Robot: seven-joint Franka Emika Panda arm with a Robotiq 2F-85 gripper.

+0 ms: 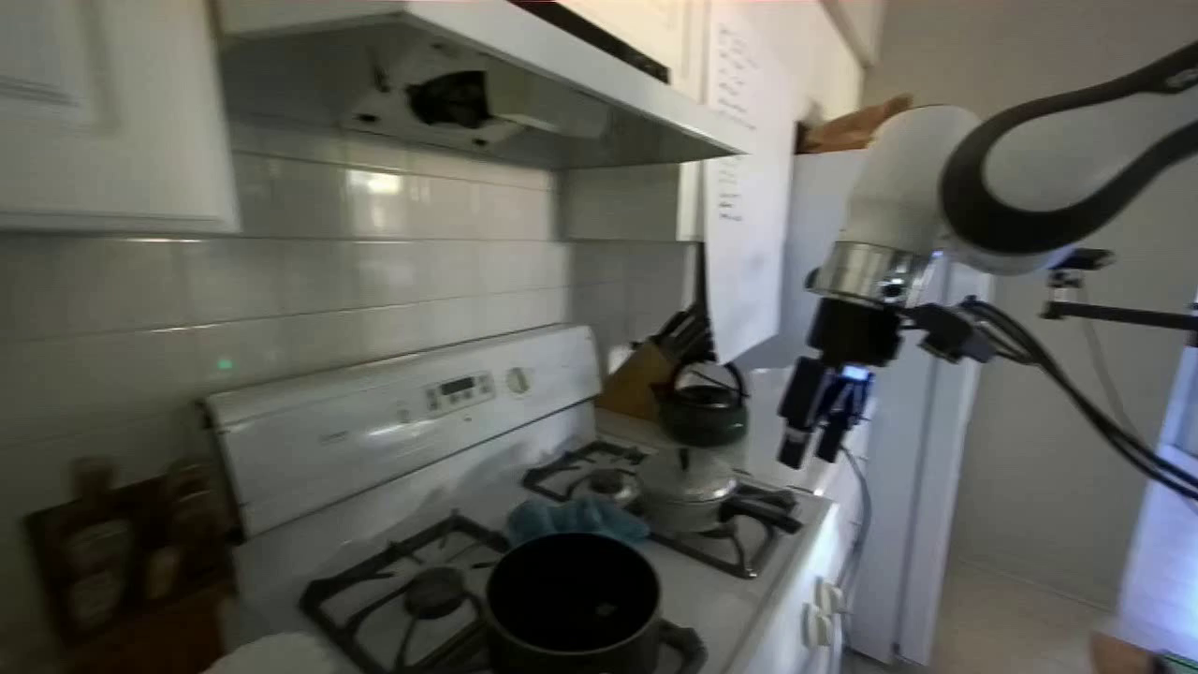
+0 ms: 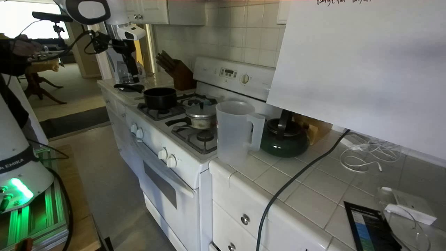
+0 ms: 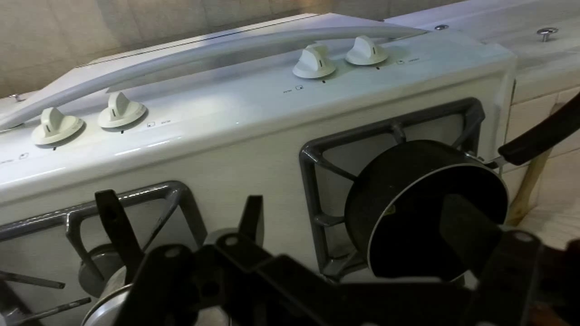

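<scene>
My gripper hangs in the air over the front part of the stove, pointing down. It is open, its two dark fingers apart, with nothing visible between them. In the wrist view the gripper spans the stove top, and its right finger overlaps the view of a black saucepan. That saucepan rests on a burner with its handle toward the far counter. A lidded metal pot stands on a nearer burner. Beside it in exterior view 1 lies a crumpled blue cloth. Contact with any pot is not visible.
A translucent pitcher and a green kettle stand on the near counter. A knife block is behind the stove's far end. The range hood overhangs the stove. Control knobs protrude along the front.
</scene>
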